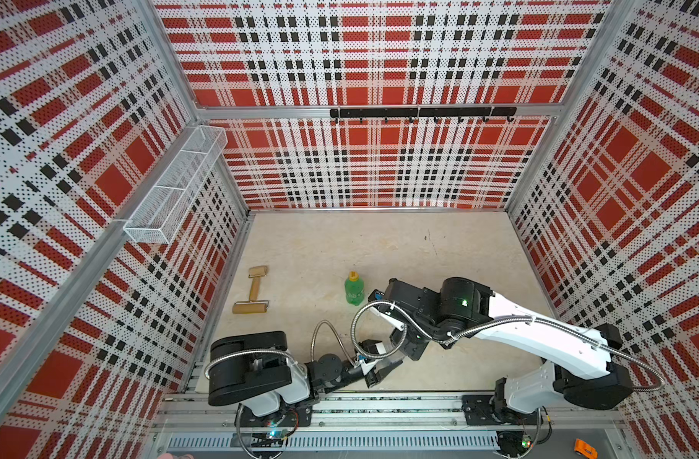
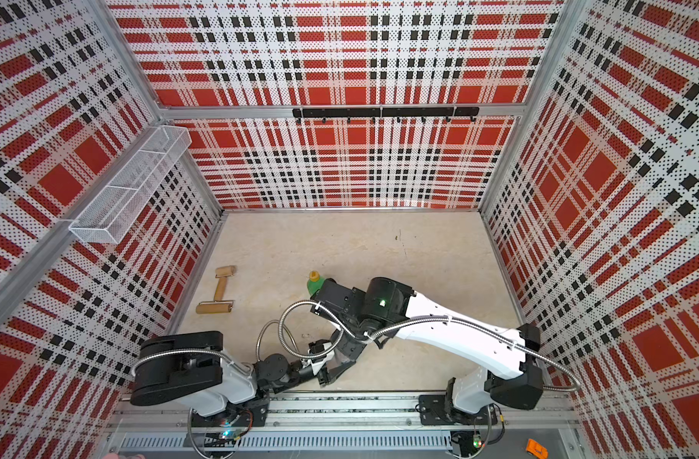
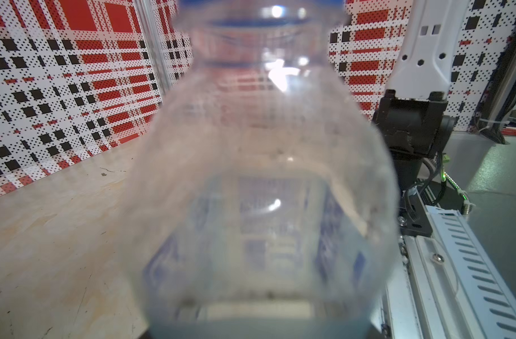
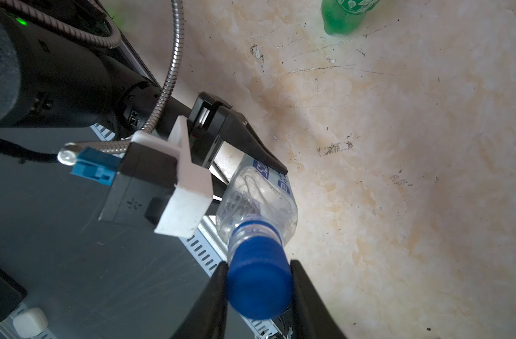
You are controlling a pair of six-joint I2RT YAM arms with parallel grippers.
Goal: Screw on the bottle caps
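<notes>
A clear plastic bottle with a blue-and-white label is held by my left gripper, which is shut around its body. It fills the middle of the left wrist view, where its neck reaches the top edge. A blue cap sits at the bottle's mouth; the frames do not show how tightly. The fingers of my right gripper stand on either side of this cap, very near its edges. Whether they press on it cannot be told. Both top views hide the bottle behind the right arm.
A green bottle with a yellow cap stands on the table beyond the grippers. At the left lies a wooden roller. A wire basket hangs on the left wall. The table's back and right are clear.
</notes>
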